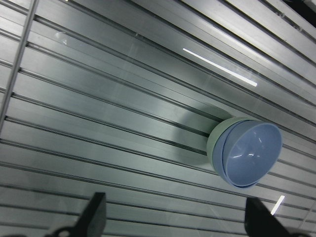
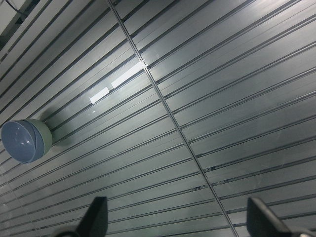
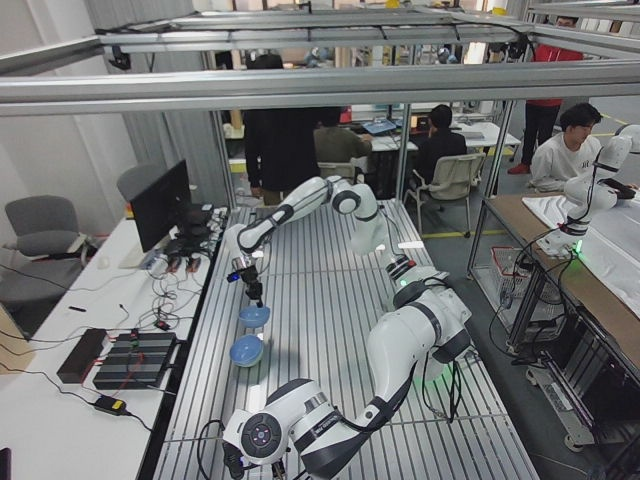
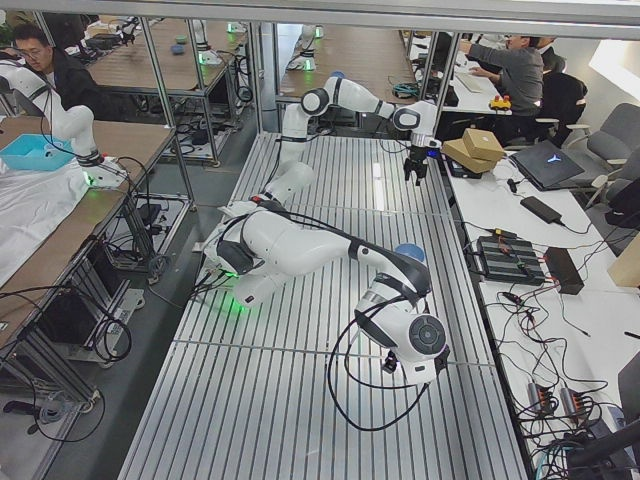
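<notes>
In the camera left view, one blue bowl (image 3: 254, 316) is just below my right gripper (image 3: 252, 292), another (image 3: 246, 352) nearer the camera; whether the upper one touches the gripper is unclear. Both wrist views instead show nested blue and pale green bowls (image 1: 251, 153) (image 2: 19, 140). My left gripper and right gripper have fingertips wide apart, nothing visible between them. My left gripper is low at the near end in the camera left view, mostly hidden by its wrist.
The slatted metal table (image 3: 330, 260) is largely clear around the bowls. Both arms reach across it from one long side. Along the other side runs a white desk (image 3: 60, 430) with monitor, black boxes and cables.
</notes>
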